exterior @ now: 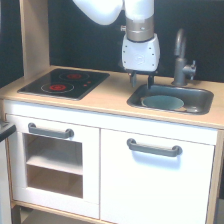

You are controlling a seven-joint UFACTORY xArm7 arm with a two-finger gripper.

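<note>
A teal, round plate or shallow bowl [163, 102] lies in the dark sink [201, 101] set into the toy kitchen's counter. My gripper [141, 78] points down above the sink's left rear edge, up and to the left of the teal dish. Its dark fingers stand apart, and nothing shows between them. The fingertips are small and dark against the backdrop, so their exact height over the counter is hard to tell.
A dark tap [180, 60] rises behind the sink, right of my gripper. On the left is a black cooktop [62, 84] with red rings. The wooden counter [108, 96] between the cooktop and the sink is clear. Below are an oven door [50, 132] and a white cabinet door [150, 180], both with grey handles.
</note>
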